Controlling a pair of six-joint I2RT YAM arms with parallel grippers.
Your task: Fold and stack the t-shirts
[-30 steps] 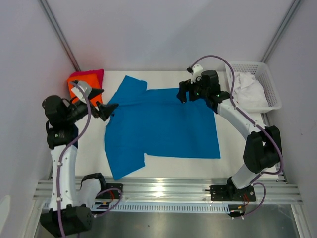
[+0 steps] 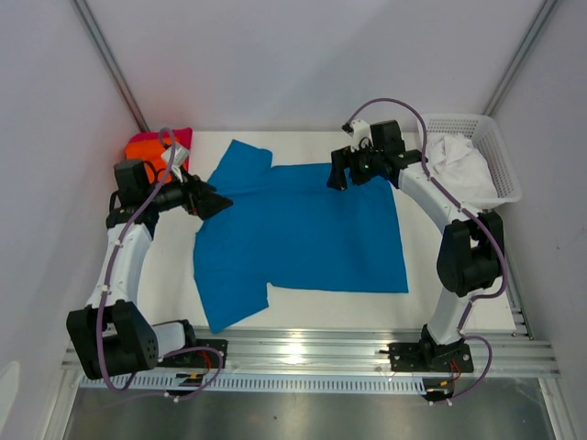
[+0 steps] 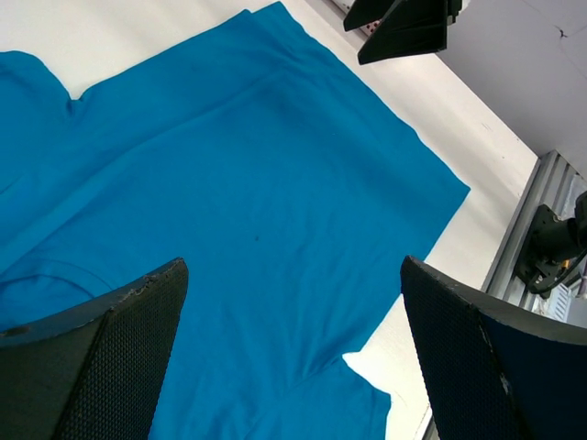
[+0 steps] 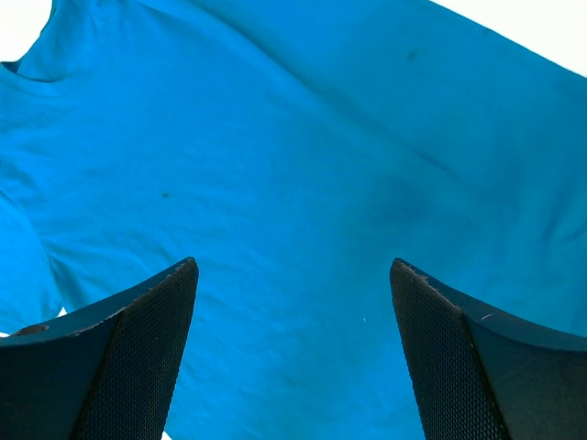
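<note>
A blue T-shirt (image 2: 303, 238) lies spread flat on the white table, sleeves toward the left, with some creases near its upper edge. My left gripper (image 2: 206, 197) hangs over the shirt's left side; in the left wrist view its fingers are wide apart with only cloth beneath. Over the shirt's upper right stands my right gripper (image 2: 337, 170), its fingers apart above the fabric in the right wrist view, holding nothing.
Red and orange folded cloths (image 2: 147, 140) lie at the back left, partly behind the left arm. A white basket (image 2: 500, 160) with white cloth sits at the back right. Bare table borders the shirt.
Since a second ago the left arm has reached further over the shirt and changed its angle; the right arm has shifted slightly. The shirt looks unchanged.
</note>
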